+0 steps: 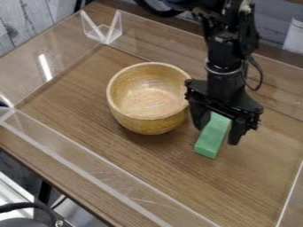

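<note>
My black gripper (221,113) points down at the right of centre, its fingers apart, over a light green block (211,140) lying on the wooden table (106,168). The block's upper end is partly hidden by the gripper; whether the fingers touch it is unclear. Just left of them sits a round wooden bowl (140,97), which looks empty.
A clear plastic stand (102,27) is at the back left. A white object (296,35) is at the back right edge. The front and left of the table are mostly bare.
</note>
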